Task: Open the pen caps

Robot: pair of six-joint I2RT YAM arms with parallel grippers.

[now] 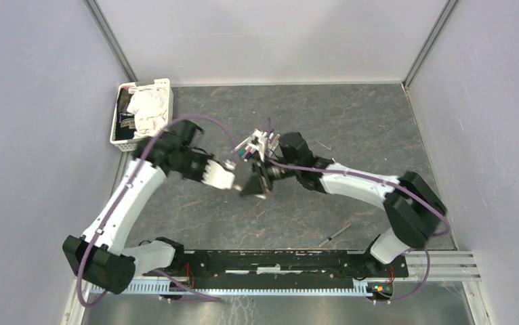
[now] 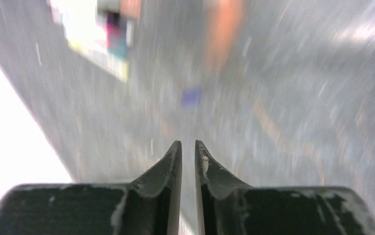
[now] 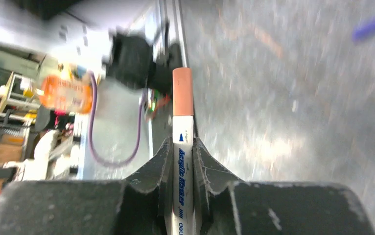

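Observation:
My right gripper is shut on a white marker [image 3: 182, 181] with an orange upper end, held upright in the right wrist view. My left gripper has a narrow gap between its fingertips and nothing visible in it. A small blurred blue piece, possibly a cap [image 2: 191, 97], lies on the grey surface ahead of it. A group of pens [image 1: 246, 149] lies at the middle back, partly hidden by my arms; in the left wrist view it is blurred.
A white basket of cloths [image 1: 125, 144] stands at the back left. A thin grey pen-like item [image 1: 335, 235] lies at the front right. The back and right of the grey surface [image 1: 351, 115] are mostly clear, bounded by pale walls.

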